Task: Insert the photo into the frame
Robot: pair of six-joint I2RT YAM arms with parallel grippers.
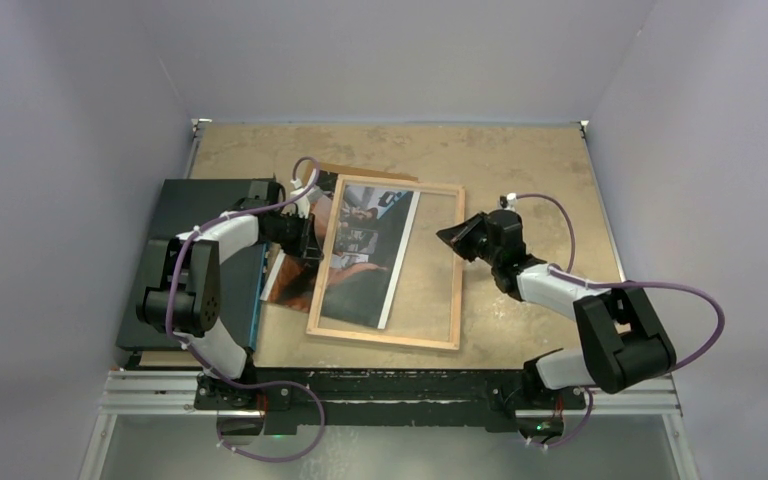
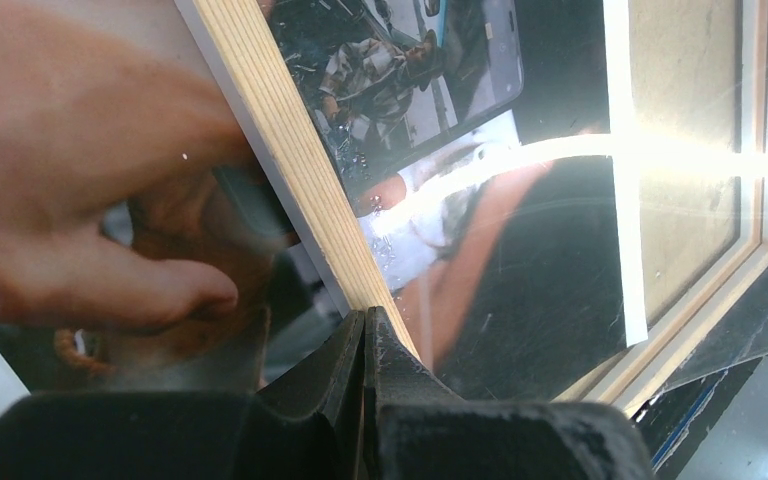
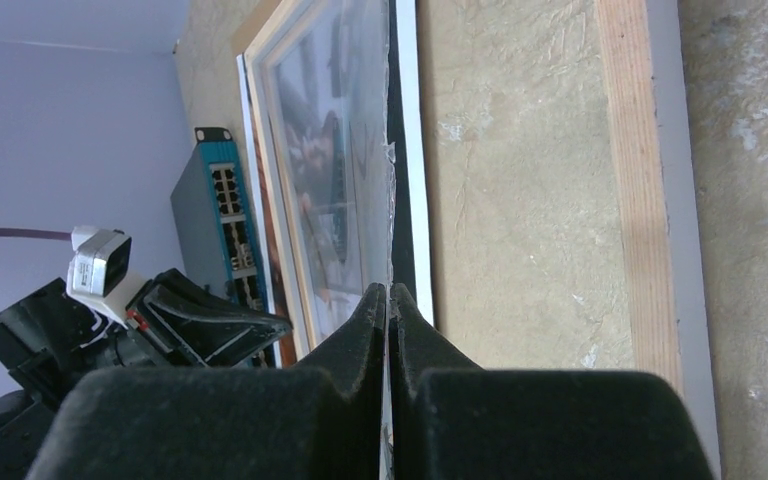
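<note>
The light wooden frame (image 1: 328,240) lies at mid-table, with one part of the photo (image 1: 355,285) visible inside its left half and another part sticking out to the left. In the left wrist view, the fingertips of my left gripper are shut against the frame's left bar (image 2: 305,165), nothing visible between them. My right gripper (image 1: 442,236) is above the frame's right side, its fingers together. In the right wrist view, the edge of a clear sheet (image 3: 345,190) runs down to my right gripper; whether it is pinched cannot be made out.
A black case (image 1: 190,200) stands at the left, beneath the left arm. Brown board (image 1: 360,170) shows behind the frame's far edge. Bare table (image 1: 540,165) lies to the right and at the back.
</note>
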